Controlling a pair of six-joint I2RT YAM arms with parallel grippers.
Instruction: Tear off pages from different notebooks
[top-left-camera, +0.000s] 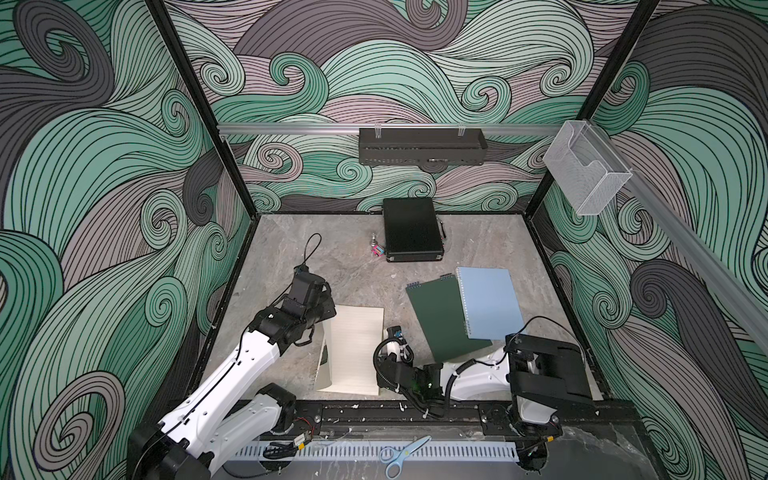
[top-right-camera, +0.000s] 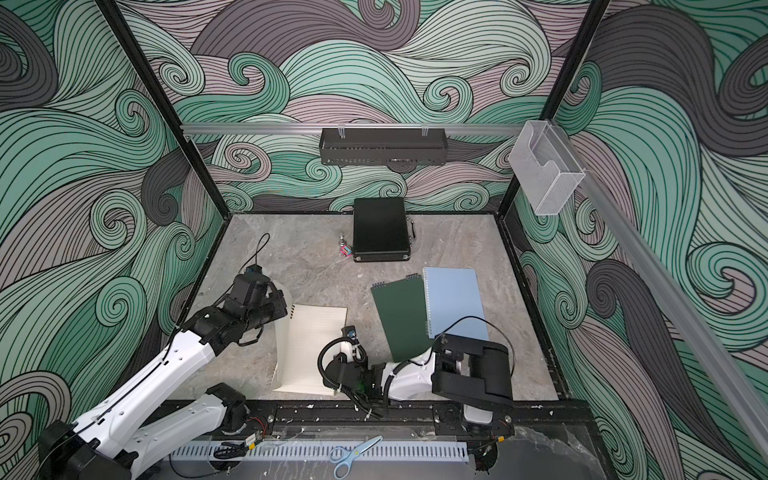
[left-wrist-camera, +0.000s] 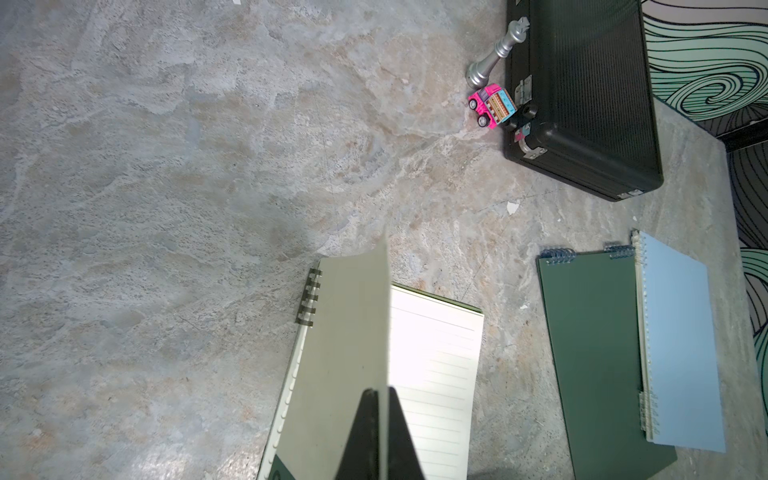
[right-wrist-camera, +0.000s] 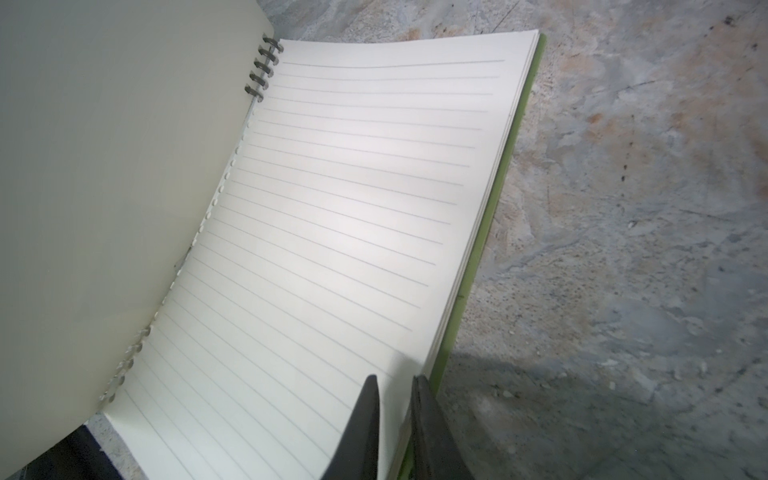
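Observation:
A spiral notebook with lined pages (right-wrist-camera: 344, 192) lies open in front, a green back cover (right-wrist-camera: 489, 216) showing under its right edge. One pale sheet (left-wrist-camera: 344, 320) stands raised from its spiral side, and my left gripper is shut on that sheet's free edge. Low at the notebook's right edge, my right gripper is shut on the page stack, one finger above and the other beyond the green edge. A dark green notebook (top-left-camera: 440, 316) and a light blue notebook (top-left-camera: 489, 302) lie to the right, the blue one overlapping the green.
A black case (top-left-camera: 413, 228) stands at the back, with a silver chess piece (left-wrist-camera: 496, 54) and a pink toy car (left-wrist-camera: 492, 105) beside it. Scissors (top-left-camera: 402, 456) lie outside the front edge. Bare table (left-wrist-camera: 160, 200) is open at the left and in the middle.

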